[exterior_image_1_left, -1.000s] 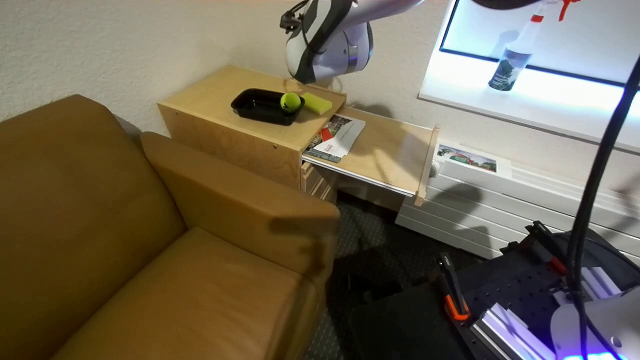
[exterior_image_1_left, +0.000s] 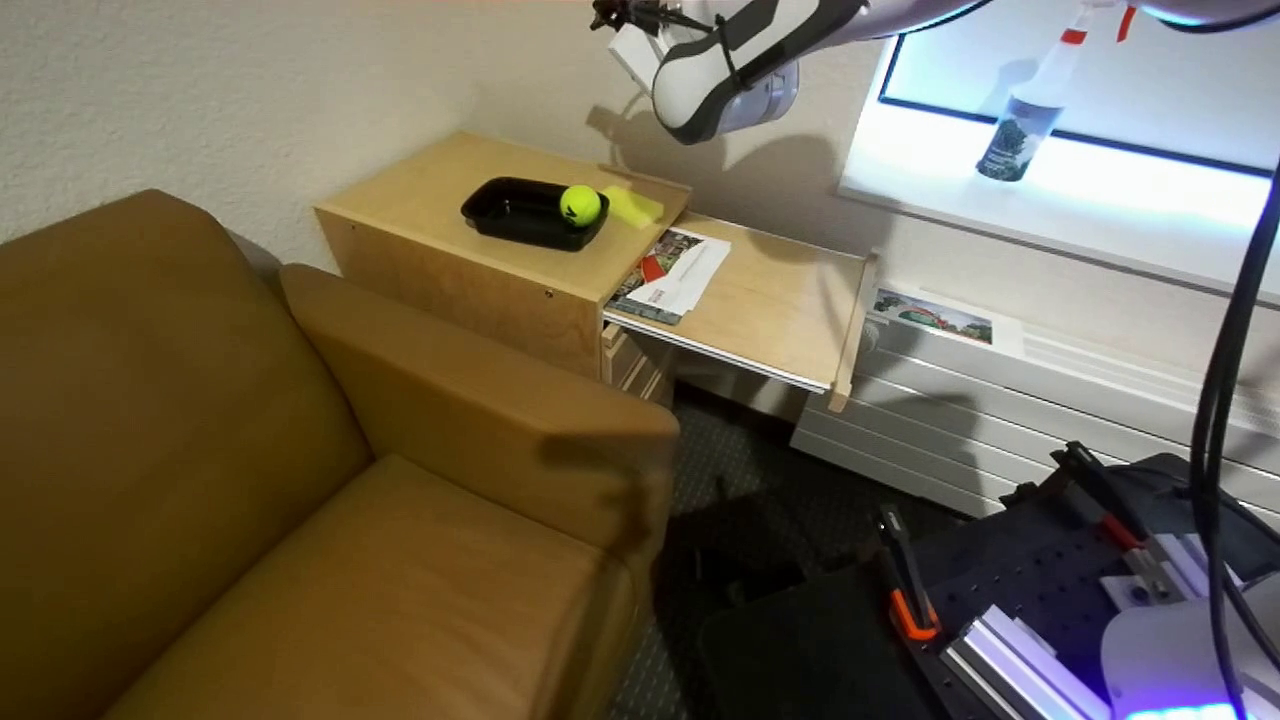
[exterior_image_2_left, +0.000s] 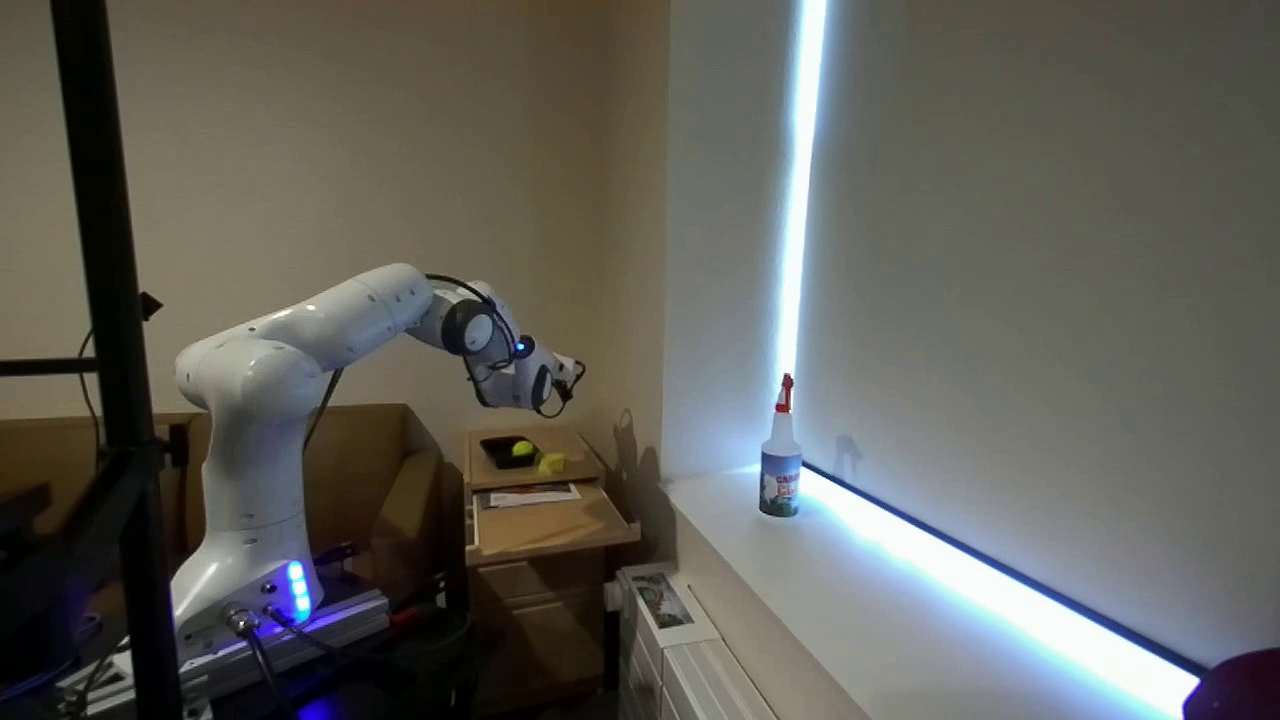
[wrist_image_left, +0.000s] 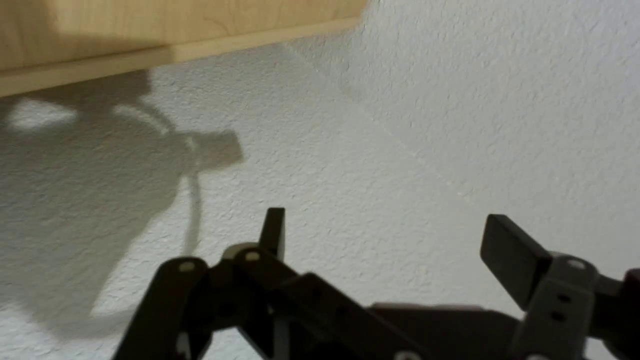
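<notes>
In the wrist view my gripper is open, its two dark fingers wide apart and only bare wall beyond them. The arm holds it above and behind the wooden cabinet (exterior_image_1_left: 444, 270); in exterior view 1 the fingers are mostly out of frame. On the cabinet's top stands a black tray (exterior_image_1_left: 516, 216) with a yellow-green tennis ball (exterior_image_1_left: 579, 205) at its right end. A yellow sponge-like block (exterior_image_1_left: 633, 206) lies beside the tray. The pull-out shelf (exterior_image_1_left: 780, 294) is extended, with printed papers (exterior_image_1_left: 690, 276) lying on it.
A brown sofa (exterior_image_1_left: 480, 396) stands in front of the cabinet. To the right is a radiator (exterior_image_1_left: 948, 384) with a picture card on it. A spray bottle (exterior_image_2_left: 780, 468) stands on the windowsill (exterior_image_2_left: 744, 528). The right half of the shelf is clear.
The arm's wrist has moved right and slightly up, and it has turned. The tray, ball, yellow block, papers and shelf stay where they were.
</notes>
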